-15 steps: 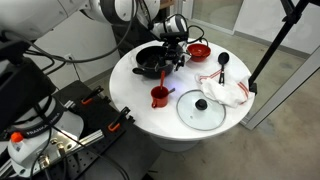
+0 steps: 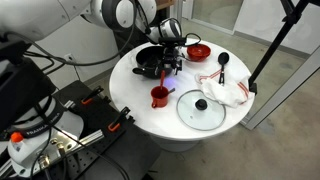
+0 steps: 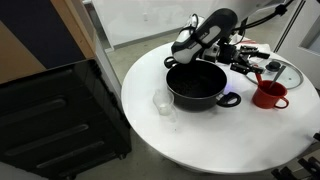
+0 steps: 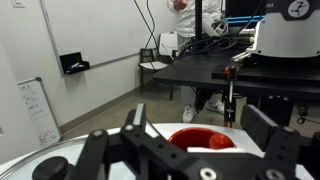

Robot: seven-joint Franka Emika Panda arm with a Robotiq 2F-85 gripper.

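Observation:
My gripper [image 2: 176, 65] hangs low over the table, just beside the black pot [image 2: 149, 69] in exterior view 1. The wrist view shows its dark fingers [image 4: 84, 153] spread apart with nothing between them. Beyond them stands the red mug [image 4: 202, 138], which holds something red. Near the front of exterior view 1 stands a red mug [image 2: 159, 98] with a red-handled utensil [image 2: 163, 79] in it. The pot [image 3: 196, 82] appears empty in exterior view 2, though part of its inside is hidden.
A glass lid [image 2: 205, 117] and a white cloth with red marks [image 2: 224, 90] lie on the right side, with a black ladle [image 2: 223, 63] behind. A clear cup [image 3: 162, 102] stands beside the pot. The table front is otherwise clear.
The arm and gripper have shifted slightly downward beside the pot over the last second. The objects on the table have not visibly moved.

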